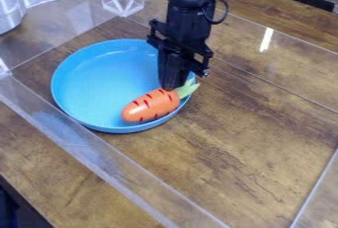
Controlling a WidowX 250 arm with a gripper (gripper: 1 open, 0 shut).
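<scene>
An orange toy carrot [150,107] with a pale green top lies in the right front part of a blue round plate [90,82]. Above the plate's back right part is my black gripper [173,73], pointing down, behind the carrot and right up against it. Its fingertips are dark and close together, and it looks shut, with nothing visible between them.
The wooden table [251,143] is clear to the right and in front. Clear transparent panels or edges run along the left and front left, and a clear object stands at the back left.
</scene>
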